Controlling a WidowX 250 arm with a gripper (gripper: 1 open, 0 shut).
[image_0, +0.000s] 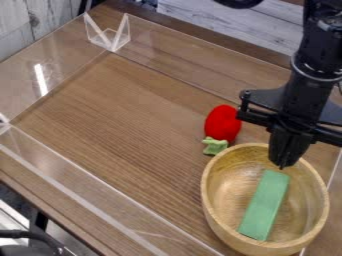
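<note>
The black gripper hangs over the back edge of a tan bowl at the lower right, its fingers pointing down and shut with nothing visible between them. A flat green block lies inside the bowl. Just left of the gripper, outside the bowl, sit a red object and a small light-green piece, partly close to the bowl's rim.
The wooden tabletop is clear across the middle and left. A clear plastic V-shaped piece stands at the back left. Dark cabling runs along the lower left corner.
</note>
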